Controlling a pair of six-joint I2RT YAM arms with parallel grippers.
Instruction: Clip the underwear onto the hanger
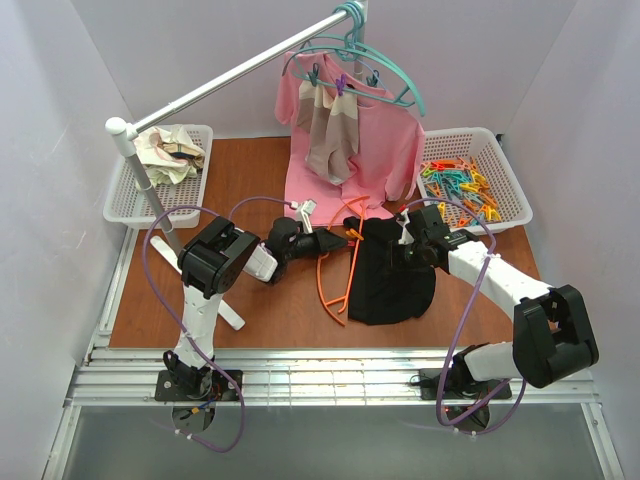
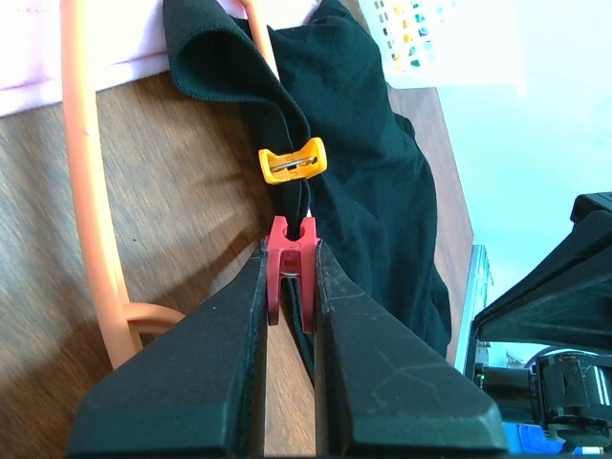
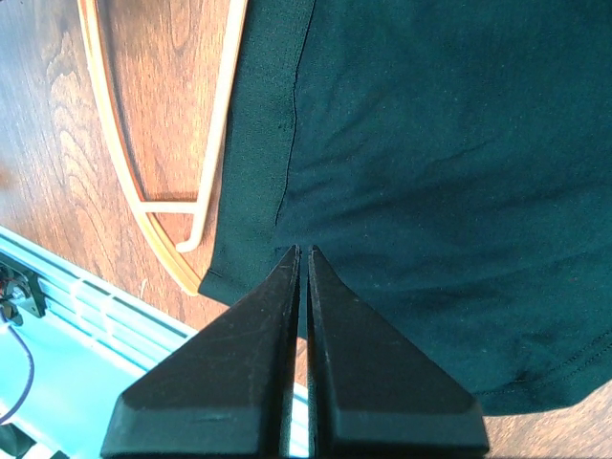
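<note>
Black underwear (image 1: 390,290) lies on the table beside and partly over an orange hanger (image 1: 325,295), its waistband folded along the hanger's bar. A yellow clip (image 2: 292,161) sits on that band in the left wrist view. Just below it my left gripper is shut on a red clip (image 2: 303,249) at the band; whether the clip bites the cloth I cannot tell. My right gripper is shut above the underwear, nothing visible between its fingers.
A pink garment (image 1: 390,150) and cream cloth hang from teal hangers on the rack (image 1: 240,70). A basket of clips (image 1: 505,205) is at right, a basket of cloths (image 1: 120,200) at left. A white bar lies at the table's left.
</note>
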